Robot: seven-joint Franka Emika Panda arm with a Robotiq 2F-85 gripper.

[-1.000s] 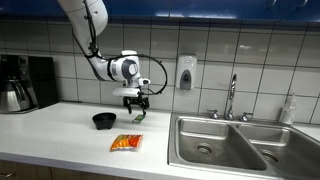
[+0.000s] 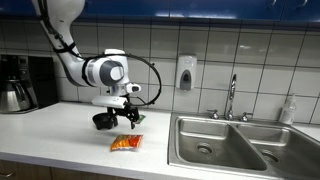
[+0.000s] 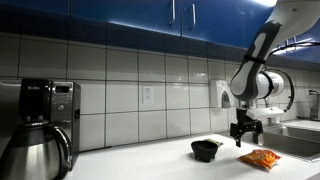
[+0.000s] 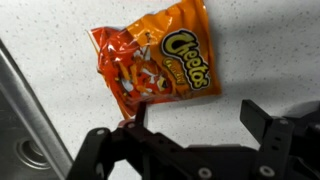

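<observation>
An orange Cheetos bag (image 4: 162, 58) lies flat on the white counter, filling the upper middle of the wrist view. In exterior view 1 the same bag (image 2: 127, 142) rests at the counter's front, left of the sink. My gripper (image 2: 123, 121) is above the counter, just behind and over the bag, pointing down. Its fingers stand wide apart in the wrist view, the two dark fingertips (image 4: 138, 113) reaching in from the bottom with bare counter between them. Nothing is held.
A black bowl (image 3: 205, 150) sits on the counter behind the arm, with a green item (image 2: 139, 119) close by. The sink (image 2: 205, 148) opens to the right. A coffee maker (image 3: 42, 130) stands at the far left; the counter's left stretch is clear.
The arm has come forward and down from the back of the counter, toward the bag, and shifted slightly left. It now partly covers the bowl. The bag has not moved.
</observation>
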